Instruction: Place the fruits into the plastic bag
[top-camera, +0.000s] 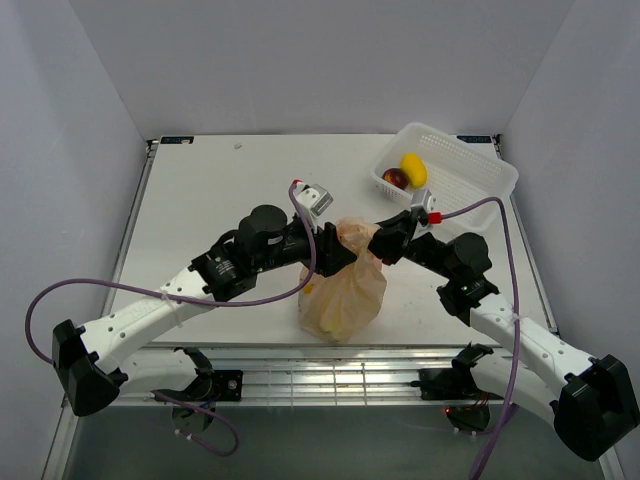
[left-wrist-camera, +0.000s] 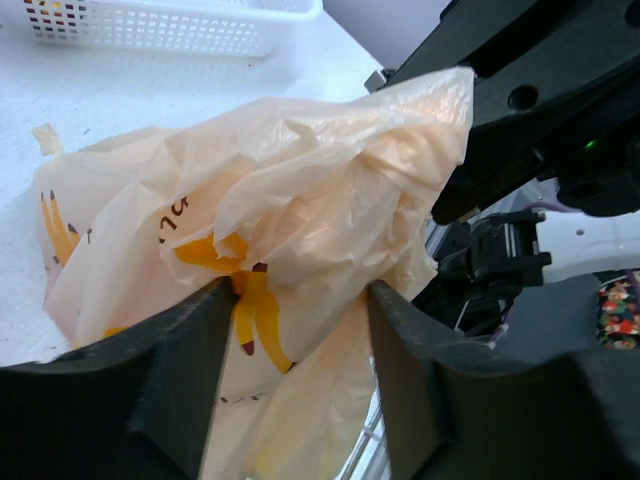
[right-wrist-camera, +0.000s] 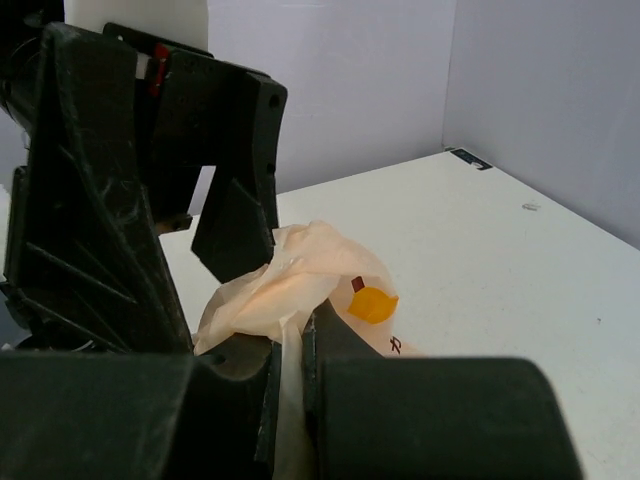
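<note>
A translucent plastic bag (top-camera: 340, 295) with yellow print hangs between both grippers near the table's front, with a vague yellow shape low in it. My right gripper is shut on the bag's top, a strand running between its fingers. My left gripper is at the bag's upper part, fingers apart, with bag film between them; I cannot see that it grips. A dark red fruit (top-camera: 395, 178) and a yellow fruit (top-camera: 413, 168) lie in the white basket at the back right.
The white basket (top-camera: 470, 180) stands behind my right arm. The table (top-camera: 200, 180) is otherwise clear at the back and left. The front edge borders a metal grille (top-camera: 300, 380); walls enclose both sides and back.
</note>
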